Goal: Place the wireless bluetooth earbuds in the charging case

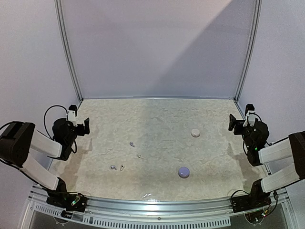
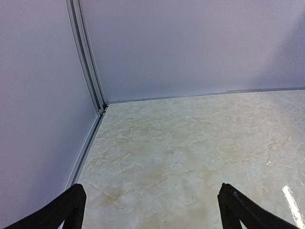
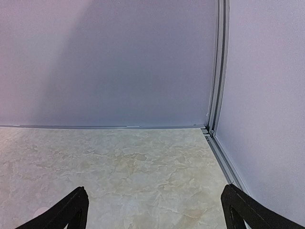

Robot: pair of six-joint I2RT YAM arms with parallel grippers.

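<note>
Several small earbuds lie loose on the table: a bluish earbud (image 1: 132,144), a pale earbud (image 1: 139,156), another bluish earbud (image 1: 113,167) and a pale earbud (image 1: 122,168) close beside it. Right of them sit two round cases, a purple case (image 1: 184,172) nearer the front and a white case (image 1: 195,132) farther back. Whether their lids are closed is too small to tell. My left gripper is open and empty at the table's left side, far from the earbuds. On the right side my right gripper also stands open, nothing between its fingers, clear of both cases.
The marbled table (image 1: 162,119) is bare along its far back. Walls enclose the left, back and right, and a metal rail (image 1: 157,206) runs along the front edge. A bright glare patch shows near the front middle.
</note>
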